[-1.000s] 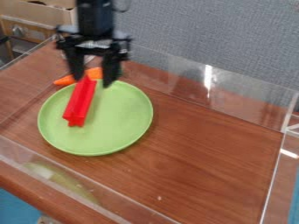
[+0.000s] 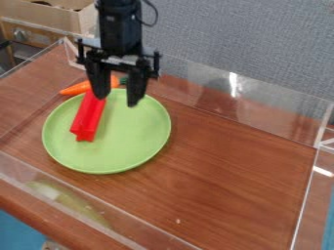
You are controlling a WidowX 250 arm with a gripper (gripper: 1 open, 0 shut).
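A red bar-shaped object (image 2: 88, 118) lies on the left part of a green plate (image 2: 135, 137). My gripper (image 2: 117, 90) hangs over the back of the plate, above and behind the red object's far end, its fingers spread open. An orange carrot-like object (image 2: 74, 89) lies behind the plate, partly hidden by the gripper.
The wooden tray floor (image 2: 232, 184) is clear to the right of the plate. Clear low walls surround it, with a grey backdrop behind. A cardboard box (image 2: 39, 14) stands at the back left.
The gripper has shifted a little and now sits lower in view than about a second ago. The plate and the objects have not visibly moved.
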